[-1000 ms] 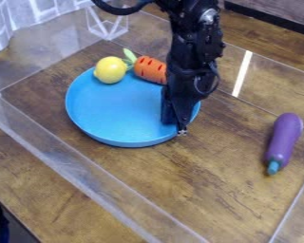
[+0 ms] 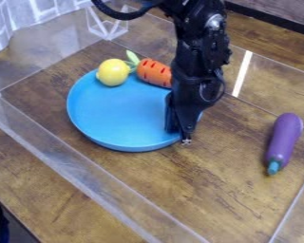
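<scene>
A blue plate [image 2: 117, 119] lies on the wooden table. My black gripper [image 2: 181, 133] reaches down at the plate's right edge, its tips low by the rim, and looks shut; I see nothing held, though the tips are dark and hard to make out. A yellow lemon [image 2: 113, 72] and an orange carrot toy [image 2: 154, 72] lie at the back of the plate. A purple eggplant or marker-like toy [image 2: 283, 138] with a teal tip lies apart on the right.
Bare wood [image 2: 180, 199] fills the front and right of the table. A clear plastic edge runs along the left, and my arm covers the back middle.
The plate, with my gripper at its edge, has shifted slightly toward the front over the last second; the purple toy has not moved.
</scene>
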